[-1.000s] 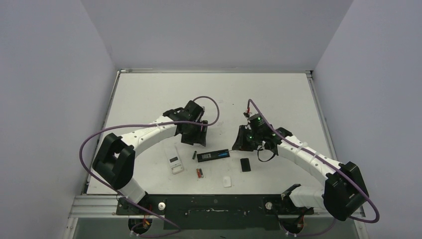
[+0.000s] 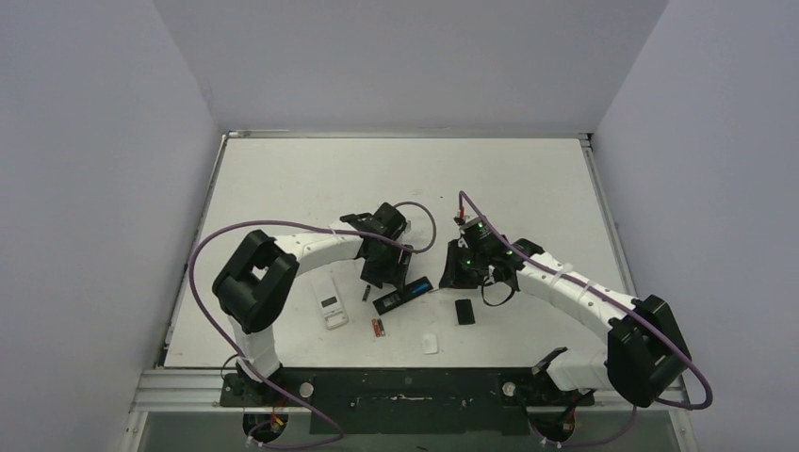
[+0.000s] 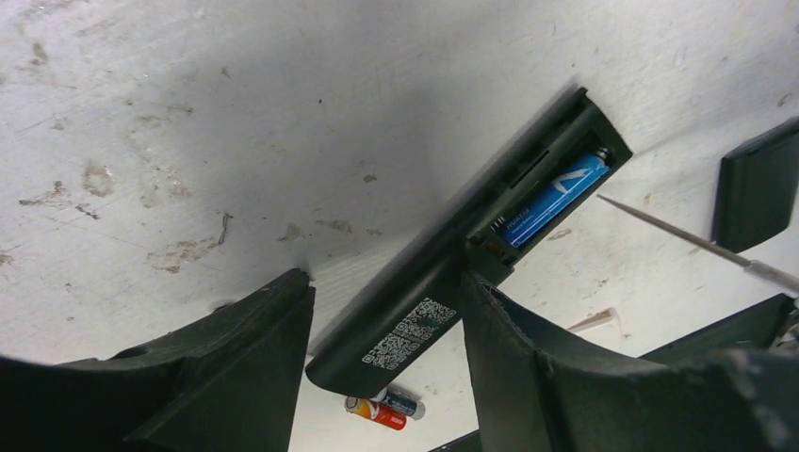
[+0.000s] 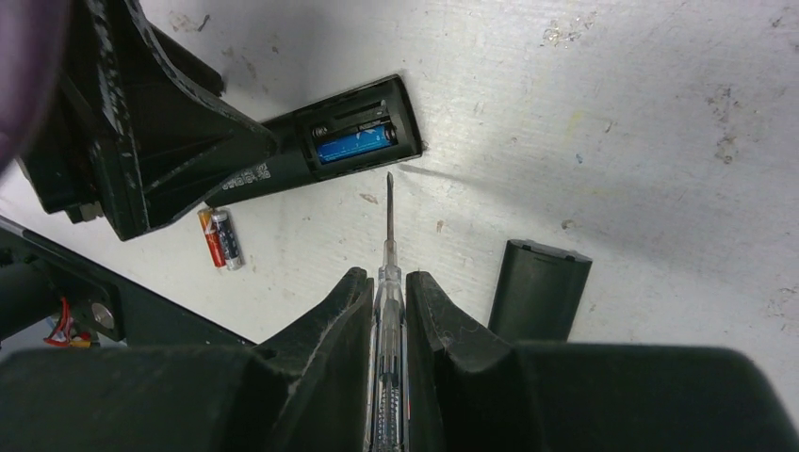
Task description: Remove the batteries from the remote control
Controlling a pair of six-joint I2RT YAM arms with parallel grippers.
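Observation:
The black remote control (image 3: 419, 306) lies back up on the table, its battery bay open. A blue battery (image 3: 556, 202) sits in one slot; the slot beside it looks dark and empty. In the left wrist view, the fingers of my left gripper stand apart over the remote's coded half, the right one overlapping its edge; contact cannot be judged. My right gripper is shut on a thin screwdriver (image 4: 389, 254), whose pointed tip is just outside the bay's end of the remote, near the blue battery.
Two loose batteries (image 4: 220, 238), orange and dark, lie beside the remote. A black cover piece (image 4: 539, 290) is to the right. A pale device (image 2: 329, 301) and a small white object (image 2: 430, 344) rest nearby. The far table is clear.
My left gripper has moved right and down over the remote. The remote has turned, its bay end now farther from the front edge. The right arm has shifted only slightly.

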